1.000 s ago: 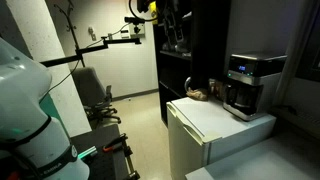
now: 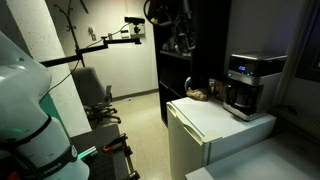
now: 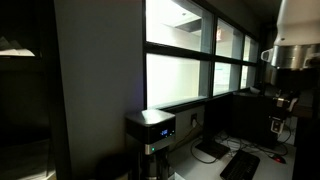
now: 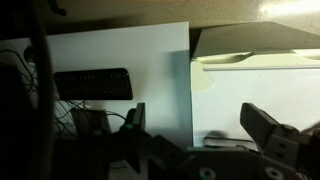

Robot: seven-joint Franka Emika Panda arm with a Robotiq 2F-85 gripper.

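My gripper stands open in the wrist view, its two dark fingers wide apart with nothing between them. Below it lie white surfaces: a worktop (image 4: 155, 60) with a black keyboard (image 4: 93, 84), and a white cabinet or fridge top (image 4: 260, 90) to the right. High up in exterior view 1, the gripper (image 2: 182, 42) hangs well above the white counter (image 2: 205, 118). A black and silver coffee maker (image 2: 250, 85) stands on that counter, with a brownish object (image 2: 198, 94) to its left. In exterior view 2 the coffee maker (image 3: 150, 130) appears again.
Loose cables (image 4: 65, 110) lie by the keyboard. An office chair (image 2: 92, 95) is on the floor at the left. A dark vertical panel (image 2: 209, 40) rises behind the counter. The counter's near part is clear.
The arm's upper end and gripper have shifted slightly downward and to the right in exterior view 1. The counter objects have not moved.
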